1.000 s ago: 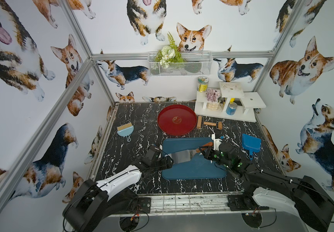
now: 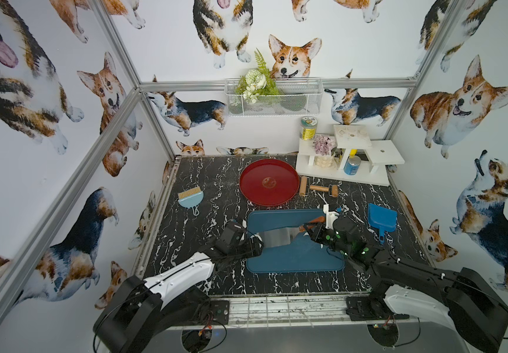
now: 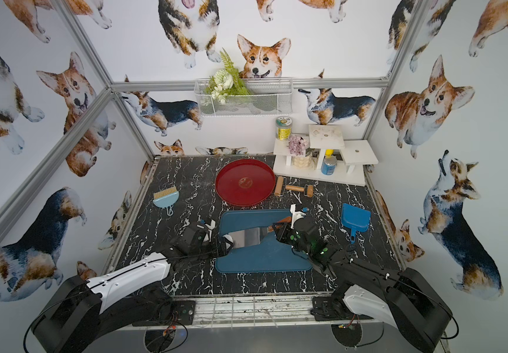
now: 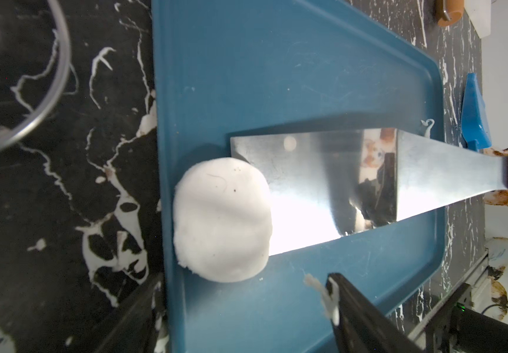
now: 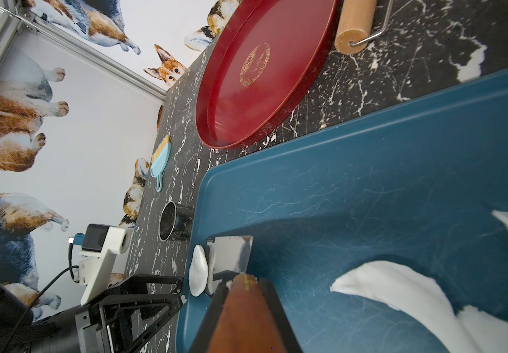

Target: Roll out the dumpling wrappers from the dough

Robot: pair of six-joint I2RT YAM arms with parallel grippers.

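Observation:
A flattened white dough piece (image 4: 222, 219) lies on the blue board (image 4: 301, 64) by its left rim. The metal scraper (image 4: 324, 182) has its blade edge against the dough's right side; whether it reaches beneath cannot be told. My right gripper is shut on the scraper's brown wooden handle (image 5: 247, 323). With its fingers (image 4: 348, 311) spread wide, my left gripper stands open at the board's left end, close to the dough, nothing between them. More dough (image 5: 401, 285) lies on the board in the right wrist view, irregular and stretched.
Behind the board sits a red round tray (image 2: 268, 182), with a wooden roller (image 2: 318, 188) to its right. A metal ring cutter (image 5: 175, 221) stands left of the board. The blue dustpan (image 2: 381, 217) lies right, the pale blue brush (image 2: 190, 198) left.
Hardly anything differs. The left arm's elbow has shifted very slightly outward; the right arm and scraper look the same.

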